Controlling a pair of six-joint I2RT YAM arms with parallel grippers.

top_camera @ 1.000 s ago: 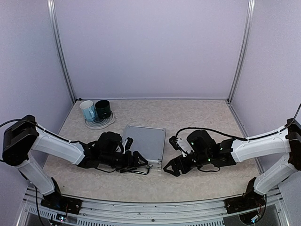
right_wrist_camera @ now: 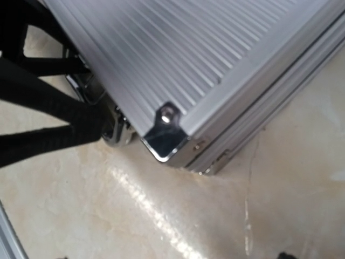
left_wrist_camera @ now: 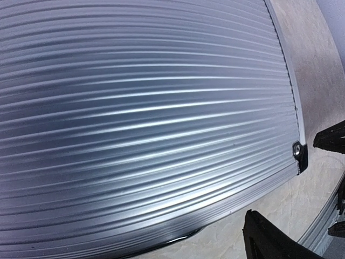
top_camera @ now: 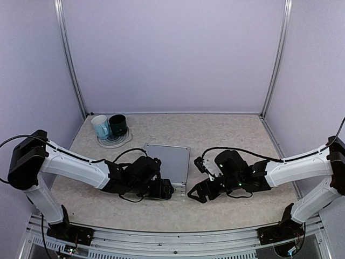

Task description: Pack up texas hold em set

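Observation:
A silver ridged case [top_camera: 168, 160] lies closed and flat on the table; its lid [left_wrist_camera: 140, 113] fills most of the left wrist view. My left gripper [top_camera: 170, 189] is low at the case's front edge, near the dark handle [left_wrist_camera: 178, 237]. One of its fingers [left_wrist_camera: 264, 237] shows in front of that edge; its finger gap is hidden. In the right wrist view its black fingers [right_wrist_camera: 89, 118] overlap the front hardware beside the metal corner [right_wrist_camera: 166, 141]. My right gripper [top_camera: 195, 194] stands open, right of the case's front right corner, its tips apart at that view's bottom edge.
Far left at the back, a light blue mug [top_camera: 100, 127] and a black mug [top_camera: 118, 125] stand on a stack of saucers [top_camera: 114, 142]. The table [top_camera: 232, 132] is clear behind the right arm. A metal rail [top_camera: 178, 237] bounds the front.
My left gripper has moved right along the case's front edge and now covers the handle part that showed before. The right arm has barely moved, and the case lies where it was.

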